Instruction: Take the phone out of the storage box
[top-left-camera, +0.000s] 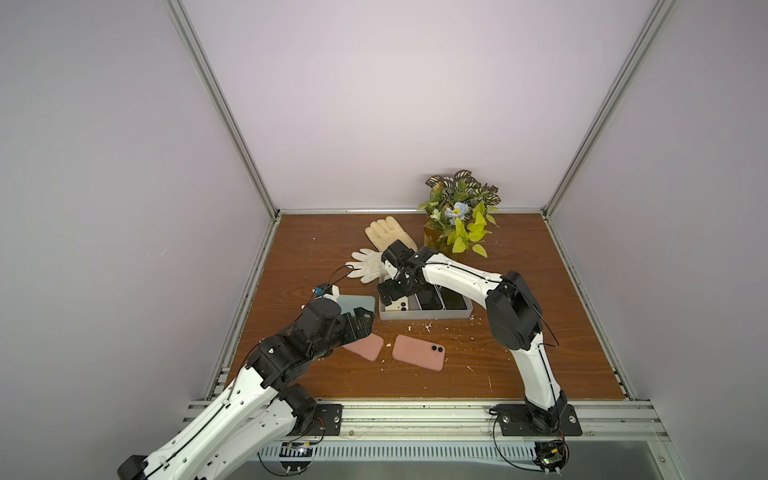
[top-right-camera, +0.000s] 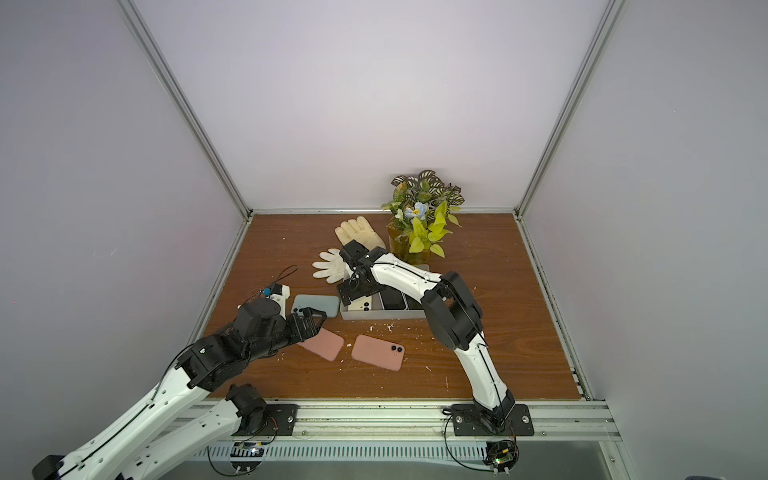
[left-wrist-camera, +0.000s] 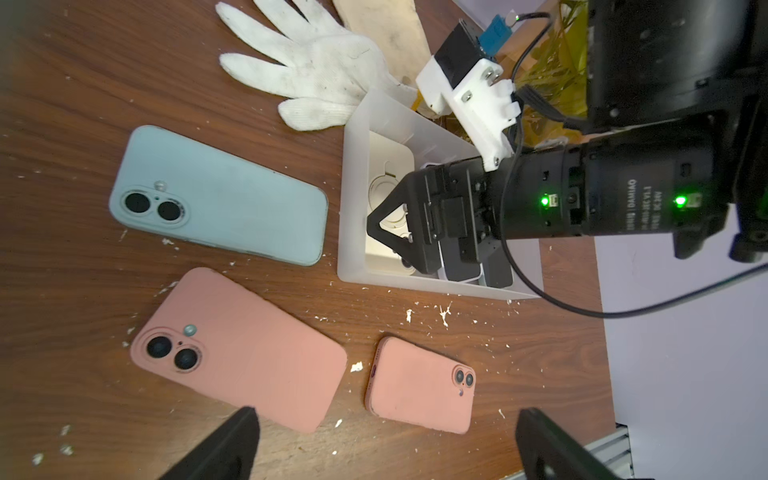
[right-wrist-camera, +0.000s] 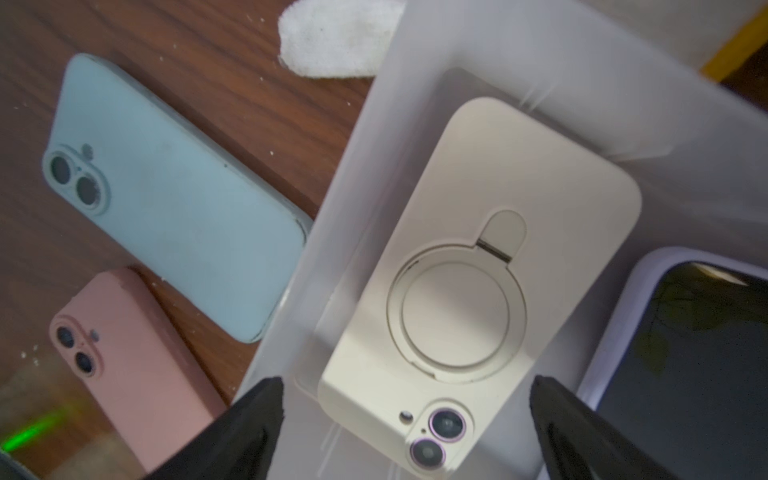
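Note:
The translucent storage box (left-wrist-camera: 356, 200) holds a cream phone (right-wrist-camera: 448, 208) with a ring on its back, plus dark-screened phones (right-wrist-camera: 696, 352) in lilac or dark cases. My right gripper hangs open just over the cream phone, nothing between its fingers. My left gripper is open and raised left of the box, over loose phones: a light blue one (left-wrist-camera: 224, 200) and two pink ones (left-wrist-camera: 244, 344) lying on the table outside the box.
White and cream gloves (left-wrist-camera: 312, 72) lie behind the box at left. A potted plant (top-left-camera: 464, 212) stands behind the box. The table's right side (top-left-camera: 568, 320) is clear.

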